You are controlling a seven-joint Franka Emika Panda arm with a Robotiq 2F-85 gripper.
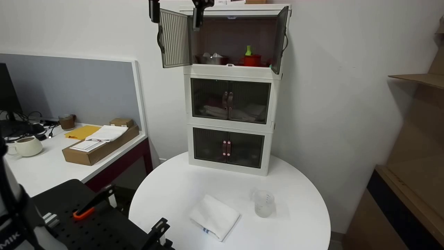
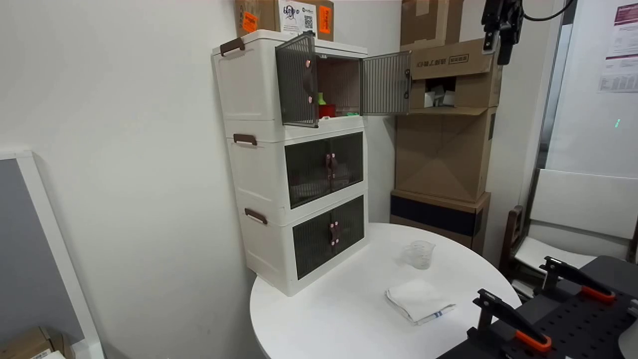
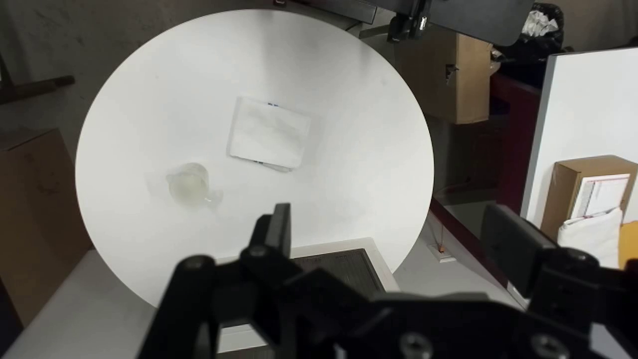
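High above the table, my gripper (image 1: 175, 21) stands open, its two fingers wide apart and nothing between them. In the wrist view its dark fingers (image 3: 278, 230) frame the lower part of the picture. A white cabinet of three stacked units (image 1: 229, 71) stands at the back of the round table. Both doors of its top unit are swung out; the left door (image 1: 174, 39) is close to my fingers in exterior view 1. Inside sit a red pot (image 1: 252, 60), a green item (image 1: 248, 50) and a metal pan (image 1: 211, 60). The two lower units have closed dark doors.
On the round white table (image 1: 166, 187) lie a folded white cloth (image 1: 214, 217) and, apart from it, a clear measuring cup (image 1: 264, 203). A desk with boxes and mugs is at the left. Cardboard boxes (image 2: 445, 143) are stacked beside the cabinet.
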